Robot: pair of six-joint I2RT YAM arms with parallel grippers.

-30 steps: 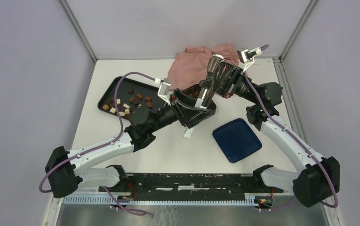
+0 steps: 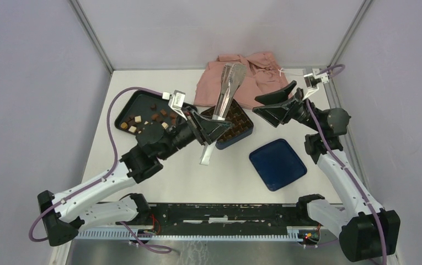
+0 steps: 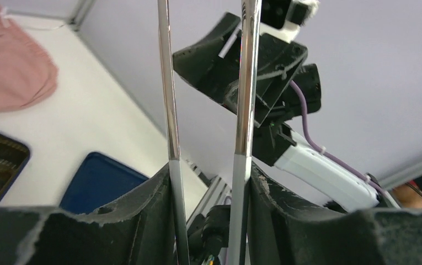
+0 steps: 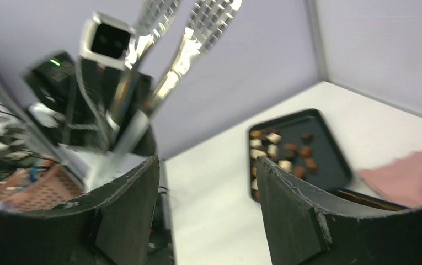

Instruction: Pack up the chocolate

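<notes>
My left gripper [image 2: 211, 134] is shut on a pair of metal tongs [image 2: 231, 84] with pale handles; the tong arms stand apart, with nothing between them. In the left wrist view the fingers [image 3: 150, 201] press the handles from both sides. My right gripper [image 2: 255, 105] hangs open and empty to the right of the tongs, clear of them. Brown and cream chocolates [image 2: 138, 118] lie on a black tray [image 2: 141, 99] at the left, partly behind the left arm. A dark compartment box [image 2: 236, 142] sits mid-table, partly covered by the left gripper and tongs.
Behind the box a pink cloth [image 2: 252, 83] is heaped at the back edge. An empty dark blue tray [image 2: 278, 165] lies front right. Bare white table stretches between the box and the front edge.
The right gripper has come off the tongs, opened and drawn back right. The left gripper has moved left with the tongs still held.
</notes>
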